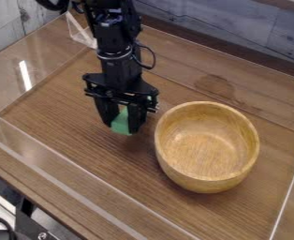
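My black gripper (pixel 122 112) reaches down from the top at the middle-left of the view, shut on a small green object (pixel 124 126) held low over the wooden table (pixel 99 187). The object's shape is partly hidden by the fingers. Just right of it stands a large round-cornered tan bowl (pixel 206 150), with no visible contents.
The table is bare to the left, front and back right. Cables and a white strip lie along the left edge, and dark parts show at the bottom left corner.
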